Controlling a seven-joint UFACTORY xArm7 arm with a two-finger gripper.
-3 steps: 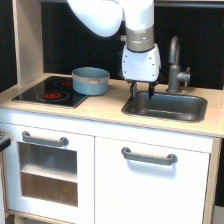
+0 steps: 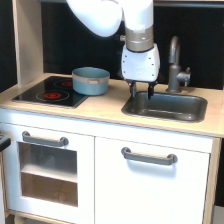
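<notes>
My gripper (image 2: pixel 142 89) hangs from the white arm (image 2: pixel 138 20), over the left edge of the sink (image 2: pixel 180 105). Two dark fingers stand apart below its white hand, and nothing shows between them. To its left, a blue-grey pot (image 2: pixel 91 84) sits at the right side of the black stove top (image 2: pixel 52 92), clear of the gripper.
A dark faucet (image 2: pixel 176 62) rises behind the sink, to the right of the gripper. Bare wooden counter (image 2: pixel 106 110) lies in front of the pot. Below are a glass-fronted oven door (image 2: pixel 46 140) and a white cabinet door (image 2: pixel 150 190), both with grey handles.
</notes>
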